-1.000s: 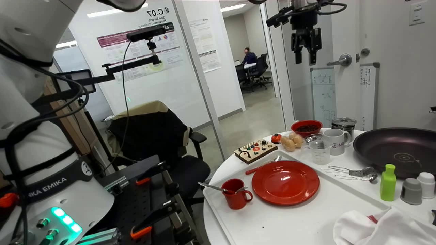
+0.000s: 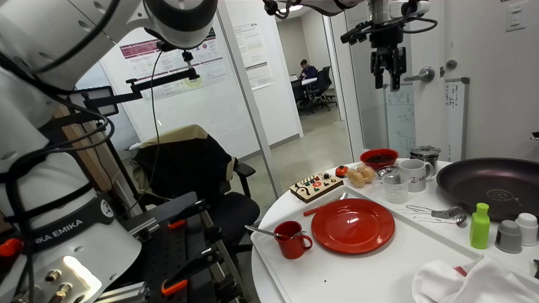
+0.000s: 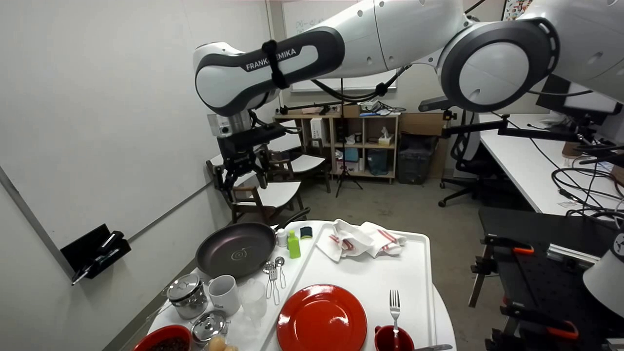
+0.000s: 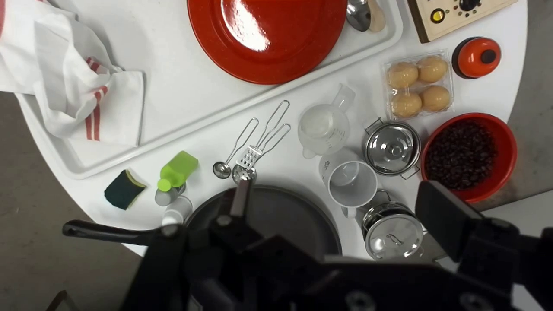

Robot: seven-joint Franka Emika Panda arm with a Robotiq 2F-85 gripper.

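High above the far side of the round table hangs my gripper [image 2: 387,86], its fingers apart and nothing between them. In exterior view 2 the gripper [image 3: 241,186] stands over the frying pan's area, well clear of the tabletop. Looking down in the wrist view, the open gripper frames a grey-white mug [image 4: 353,184], which lies far below the fingers. A red plate [image 2: 353,225] sits on the white tray [image 3: 374,275]. On the same tray stands a red mug [image 2: 292,246] with a fork [image 3: 395,307] and a knife in it.
Crowding the table's far side are a frying pan [image 3: 237,250], a lidded pot [image 3: 187,295], a red bowl of dark beans [image 4: 469,153], boxed eggs [image 4: 418,85] and a measuring cup [image 4: 324,127]. A green bottle [image 2: 480,226] and a white towel [image 3: 357,239] are nearby.
My gripper has shifted slightly right and lower in exterior view 1, and the arm's upper links have come down. Base lights turned from green to white. The tabletop things have stayed put.
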